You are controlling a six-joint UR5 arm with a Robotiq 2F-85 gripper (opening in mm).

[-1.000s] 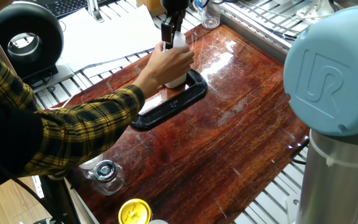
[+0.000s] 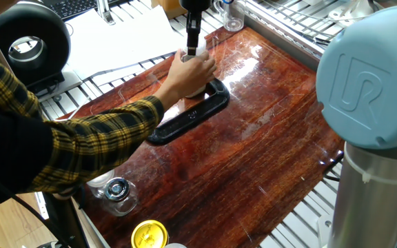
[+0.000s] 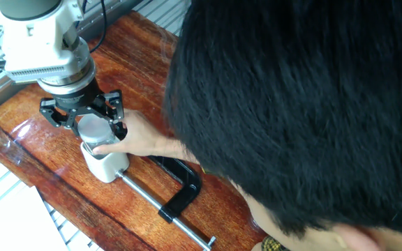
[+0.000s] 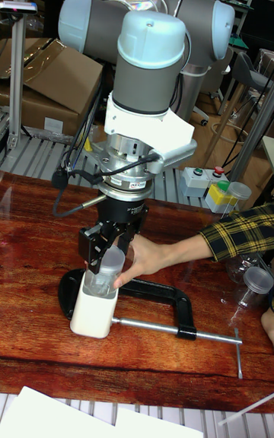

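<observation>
A clear jar with a pale, frosted lid stands upright in a white block-shaped holder, steadied by a person's hand. Directly above the jar, my gripper points down, its fingers spread wide to either side of the lid. It looks open; whether either finger touches the jar cannot be made out. The white holder is held by a black clamp with a long metal screw rod. In exterior view 1 the hand hides most of the jar.
The person's plaid sleeve reaches across the left side of the table. Glass jars and a yellow lid stand near the front left edge. Another glass is at the far edge. The table's right half is bare.
In exterior view 1 the gripper finger has shifted slightly right and now covers more of the jar's top. The hand has barely moved; clamp and holder look unmoved.
</observation>
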